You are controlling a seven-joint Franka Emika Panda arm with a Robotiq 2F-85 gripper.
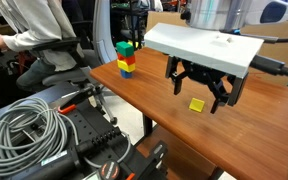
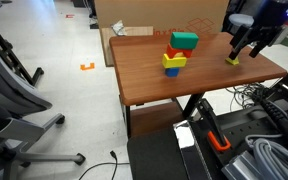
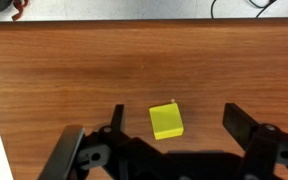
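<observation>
A small yellow block (image 1: 196, 105) lies alone on the brown wooden table (image 1: 244, 130). From the wrist view, the yellow block (image 3: 166, 121) sits between the two dark fingers, with bare wood on either side of it. My gripper (image 1: 198, 98) is open above the block, its fingers pointing down and spread wide. Toward the table's left side stands a stack of coloured blocks (image 1: 125, 60), green on top, then red, yellow and blue. In exterior view 2 the same stack (image 2: 174, 55) is nearer, and the gripper (image 2: 243, 52) is by the loose yellow block (image 2: 232, 60).
Bundled grey cable (image 1: 29, 140) and dark equipment lie beside the table's near left edge. An office chair (image 1: 59, 45) stands behind on the left. Much of the table top around the loose block is clear.
</observation>
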